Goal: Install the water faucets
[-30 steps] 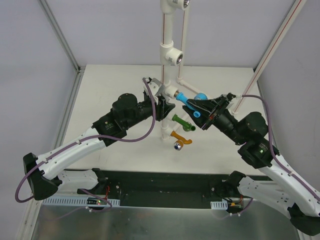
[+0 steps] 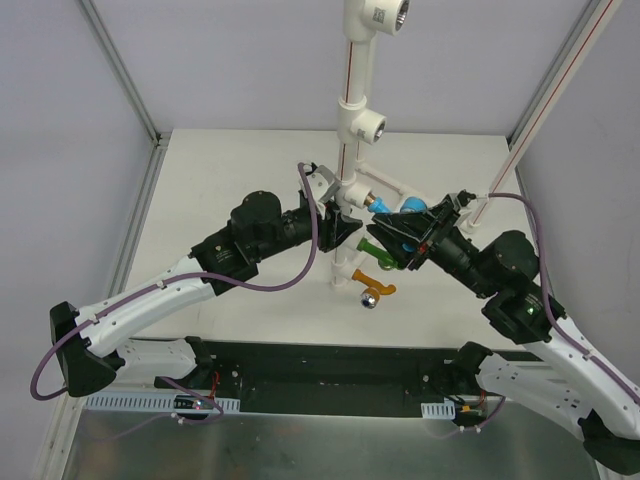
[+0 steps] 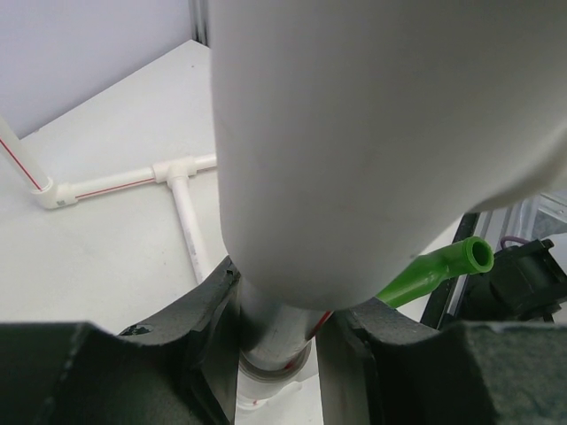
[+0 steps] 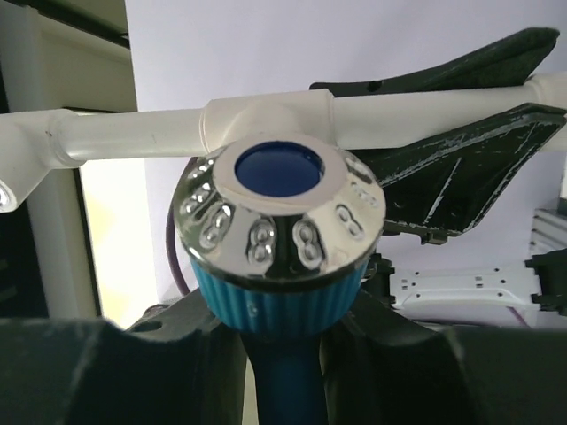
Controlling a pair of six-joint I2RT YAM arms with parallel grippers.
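Note:
The blue faucet [image 2: 379, 206] sits at a side outlet of the upright white pipe, a brass band showing where they meet; how deep it sits I cannot tell. My right gripper [image 2: 384, 243] is shut on this faucet. Its chrome knob [image 4: 282, 204] with a dark blue cap fills the middle of the right wrist view, and the blue body passes down between the fingers. Just below the outlet, my left gripper [image 2: 344, 226] is closed around the white pipe [image 3: 275, 329], a finger on each side. Green [image 2: 376, 251] and orange [image 2: 375, 281] faucets are on the pipe lower down.
Two bare side outlets, one [image 2: 369, 126] mid-pipe and another [image 2: 386, 14] at the top, face right. A slanted white pipe [image 2: 548, 112] stands at the right. Both grippers work close together; the white board's left half [image 2: 225, 175] is clear.
The upright pipe and my left gripper have shifted slightly right together. My right gripper has turned and shifted around the blue faucet, whose blue spout end is less visible now.

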